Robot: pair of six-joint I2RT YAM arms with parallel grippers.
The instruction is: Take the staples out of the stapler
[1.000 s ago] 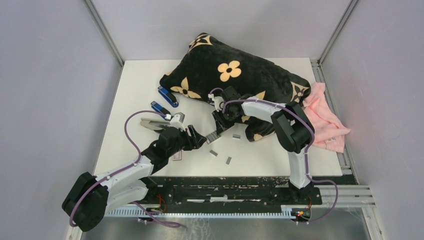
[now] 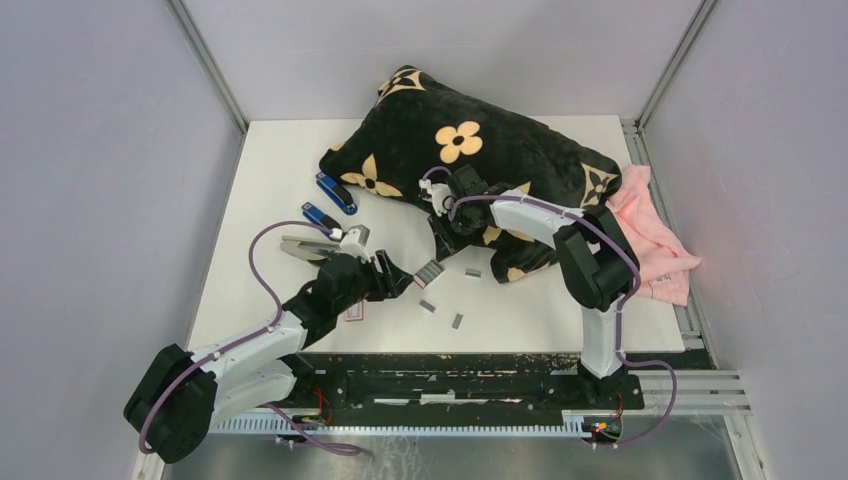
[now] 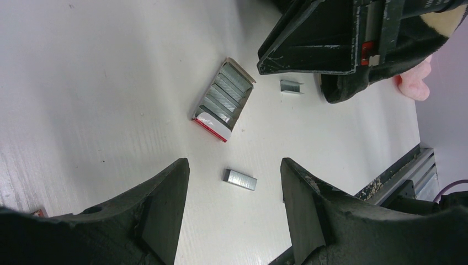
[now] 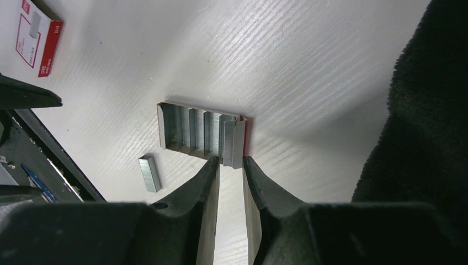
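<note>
Two blue staplers (image 2: 336,193) lie at the back left. An open staple box with rows of staple strips sits mid-table; in the right wrist view one strip lies along its lidded end. My right gripper is just over that end, fingertips slightly apart; whether anything thin is between them cannot be told. My left gripper stands open left of the box, nothing between its fingers. Loose staple strips (image 3: 240,179) lie on the table near the box.
A second box (image 4: 37,41) lies at the left. A dark plush cloth (image 2: 470,115) covers the back; a pink cloth (image 2: 650,245) lies on the right. Grey scissor-like tools (image 2: 300,248) lie beside the left arm. The front middle table is fairly free.
My right gripper has risen and drawn slightly back and right from the box, uncovering more of it in the top view. The left arm is unchanged.
</note>
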